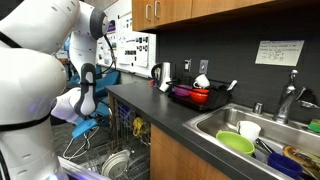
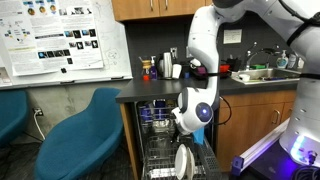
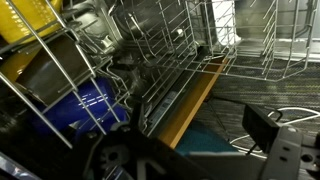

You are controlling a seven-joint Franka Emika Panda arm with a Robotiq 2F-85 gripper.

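Observation:
In the wrist view my gripper is open, its dark fingers wide apart with nothing between them. It points down over the wire racks of a dishwasher. In exterior view 2 the white arm (image 2: 197,104) reaches down to the dishwasher's lower rack (image 2: 158,168), with the gripper end partly hidden. Pale plates (image 2: 183,162) stand in that rack. To the left in the wrist view, yellow dishes (image 3: 27,72) and a blue dish (image 3: 80,106) sit behind the wires.
A long dark counter (image 1: 165,104) runs above the dishwasher. On it stand a rack with red pots (image 1: 199,96) and a sink (image 1: 225,122) holding a green bowl (image 1: 233,142). A blue chair (image 2: 82,140) is near the dishwasher's side. Floor with cables lying on it shows between.

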